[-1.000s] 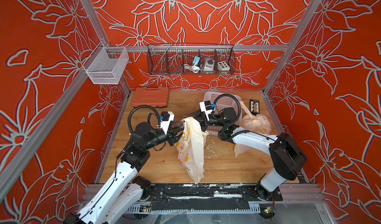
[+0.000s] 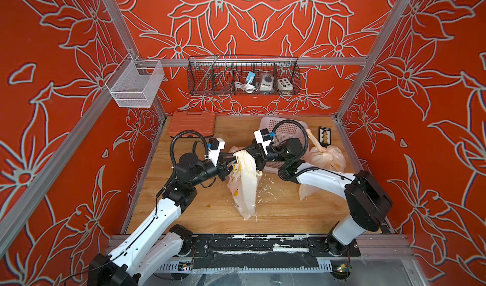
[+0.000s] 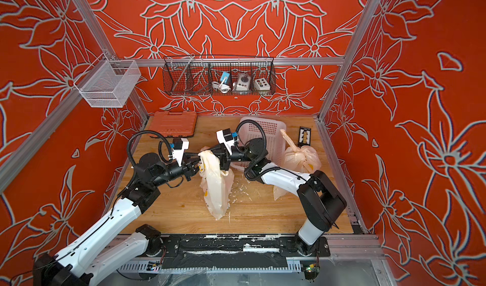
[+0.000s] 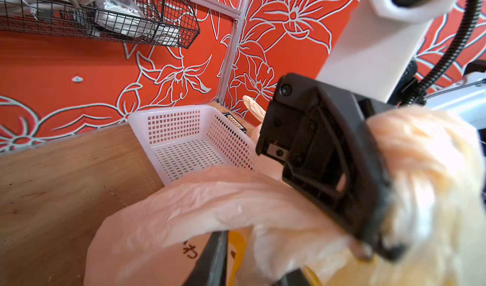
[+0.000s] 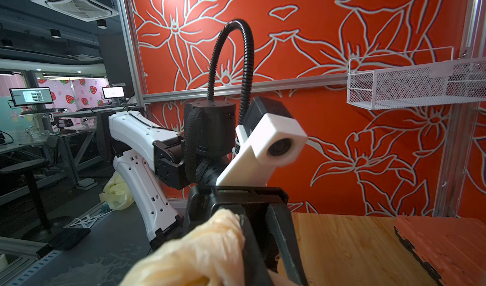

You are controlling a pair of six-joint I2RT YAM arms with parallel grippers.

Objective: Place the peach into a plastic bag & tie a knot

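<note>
A pale, thin plastic bag (image 2: 246,184) with yellow and red print hangs over the table, draped across the fingers of my right gripper (image 2: 249,151). That gripper looks shut; whether it pinches any of the film is hidden. My left gripper (image 2: 230,165) is close beside it on the left. In the left wrist view its dark fingertips (image 4: 210,263) stand apart, with a fold of bag (image 4: 202,200) lying over and between them. Bunched film (image 5: 202,250) fills the bottom of the right wrist view and covers the right fingers. No peach shows in any view.
A pale pink perforated basket (image 2: 283,129) stands behind the right gripper. Another bag, twisted at its neck (image 2: 328,159), lies to the right near a small black-framed item (image 2: 324,136). A red case (image 2: 192,123) lies back left. The table's left front is clear.
My left gripper has shifted slightly right and up, toward the right one. The bag's lower end has risen, and its left side is drawn back behind the grippers. The right arm is nearly still.
</note>
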